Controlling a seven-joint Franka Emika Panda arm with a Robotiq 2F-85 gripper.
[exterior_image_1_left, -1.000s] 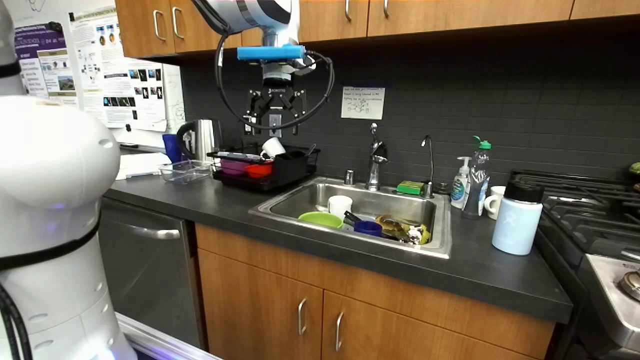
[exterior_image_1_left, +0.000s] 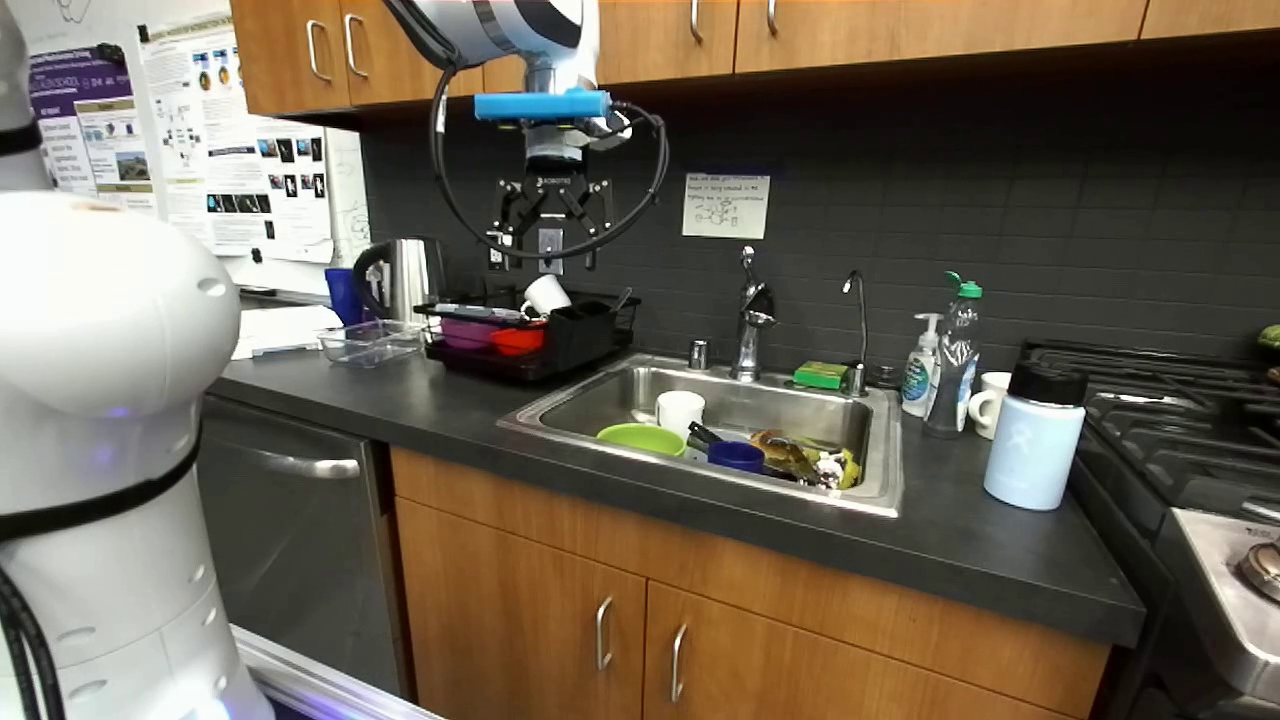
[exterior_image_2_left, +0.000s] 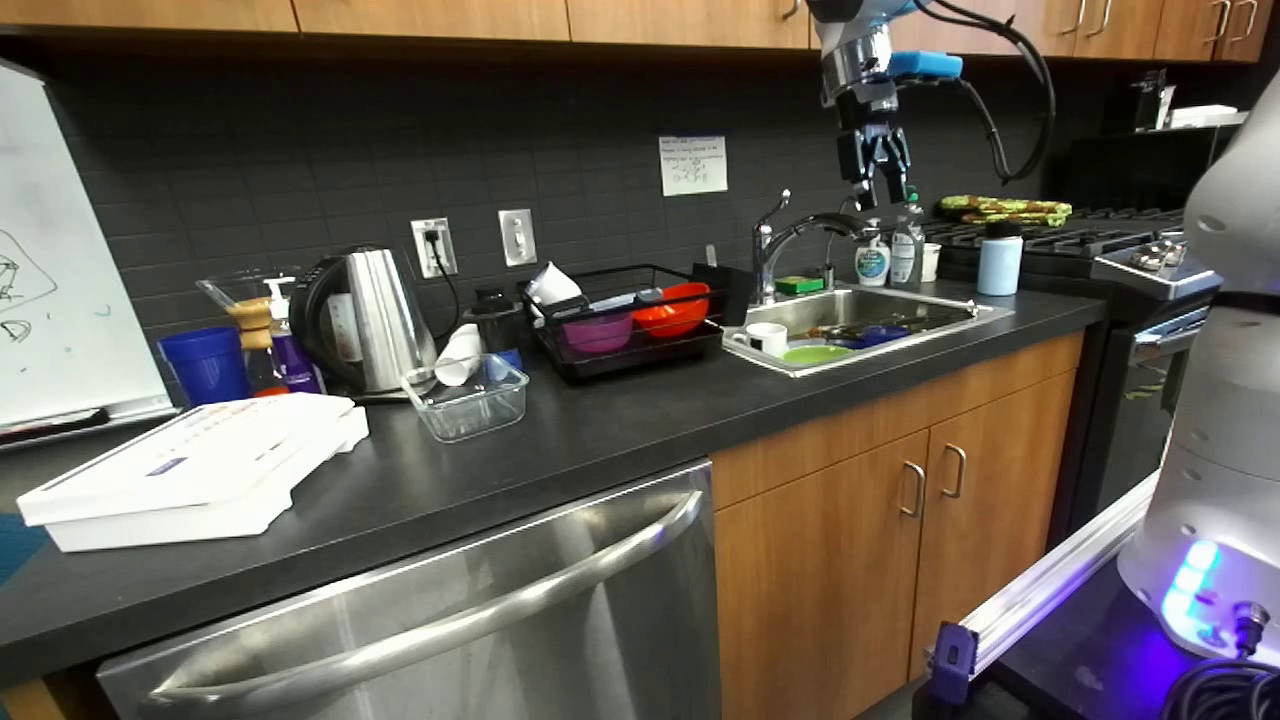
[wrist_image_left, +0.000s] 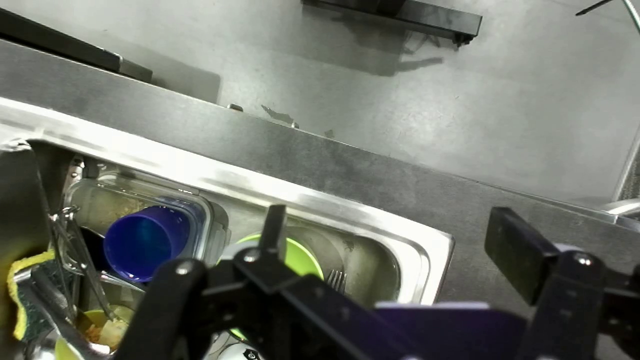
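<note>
High above the counter, near the sink's left end, my gripper (exterior_image_1_left: 547, 262) hangs pointing down. Its fingers (wrist_image_left: 516, 255) are spread wide in the wrist view, with nothing held between them. Below lies the steel sink (exterior_image_1_left: 884, 474), where a green bowl (exterior_image_1_left: 642, 438), a white mug (exterior_image_1_left: 680, 410) and a blue cup (exterior_image_1_left: 735, 456) sit among other dishes. From the wrist, the blue cup (wrist_image_left: 146, 240) rests over a clear container, and one of my fingers partly hides the green bowl (wrist_image_left: 303, 259). A fork lies beside that bowl.
Left of the sink stands a black dish rack (exterior_image_2_left: 614, 356) with bowls and a mug. A kettle (exterior_image_2_left: 386, 318) and a clear container (exterior_image_2_left: 474, 406) are farther left. The faucet (exterior_image_1_left: 749, 318) rises behind the sink; a light blue bottle (exterior_image_1_left: 1035, 444) stands at its right. The front counter strip is bare.
</note>
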